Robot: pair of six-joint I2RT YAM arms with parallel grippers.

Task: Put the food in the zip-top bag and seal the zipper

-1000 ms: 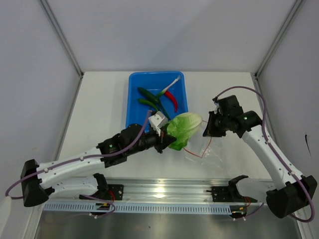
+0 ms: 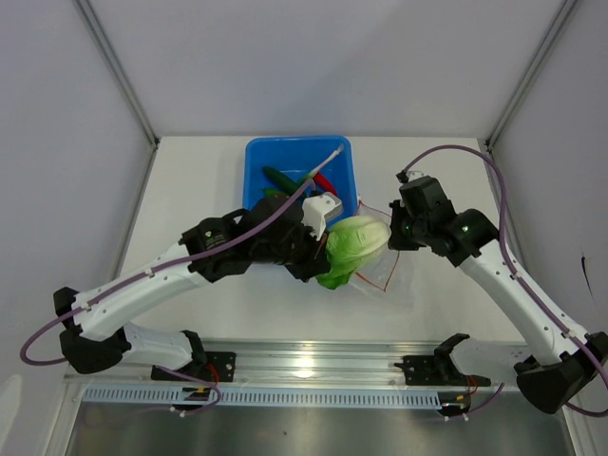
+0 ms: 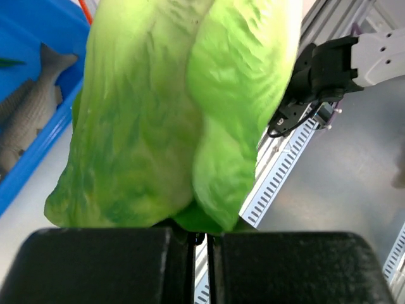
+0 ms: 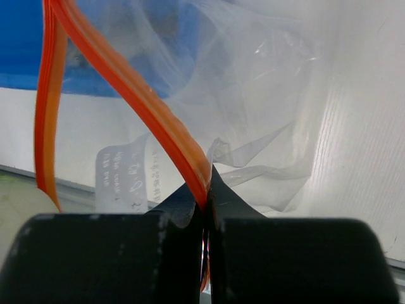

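Note:
In the top view a pale green cabbage (image 2: 356, 242) is held at its leafy end by my left gripper (image 2: 318, 261), shut; in the left wrist view its leaves (image 3: 139, 114) rise above the shut fingers. The cabbage is over the mouth of the clear zip bag (image 2: 385, 290). My right gripper (image 2: 399, 228) is shut on the bag's orange zipper rim (image 4: 158, 120); in the right wrist view the bag hangs open beside it.
A blue bin (image 2: 285, 152) behind holds cucumber (image 2: 283, 180), red pepper (image 2: 323, 182) and a leek; a fish (image 3: 31, 114) lies in it. The table's left side is clear.
Over the last second my left gripper has moved slightly back with the cabbage, and my right gripper has moved back and left with the bag's rim.

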